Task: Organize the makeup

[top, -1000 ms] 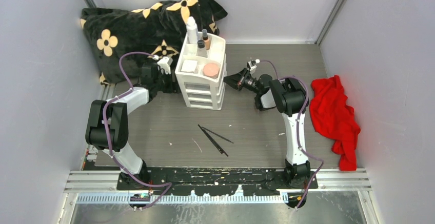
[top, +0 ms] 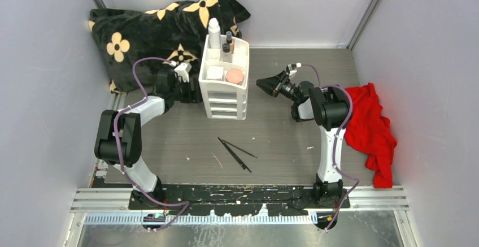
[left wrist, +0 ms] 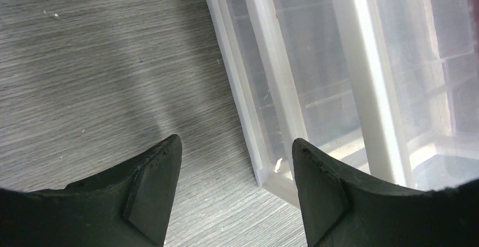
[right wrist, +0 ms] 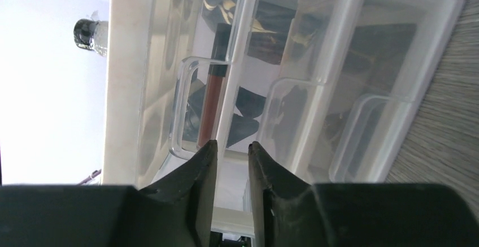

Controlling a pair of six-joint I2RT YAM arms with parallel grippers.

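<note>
The white drawer organizer [top: 225, 94] stands in the middle of the floor. On its top are a white bottle [top: 214, 34], two dark-capped bottles, a white box [top: 214, 73] and a pink round item [top: 234, 76]. A dark-capped reddish tube [right wrist: 212, 100] shows through the clear drawers in the right wrist view. My left gripper is open beside the organizer's left side, nothing held, one finger overlapping its edge in view. To the right of the organizer, my right gripper stands partly open, apart from the drawers, with no object between its fingertips.
Two thin black pencils [top: 234, 155] lie on the floor in front of the organizer. A dark flowered cushion [top: 152, 40] leans at the back left. Red cloth [top: 373, 128] lies at the far right. The floor between organizer and right arm is clear.
The organizer, leaning left earlier, now stands straighter. My right gripper has drawn away from it to the right. The left arm has hardly moved.
</note>
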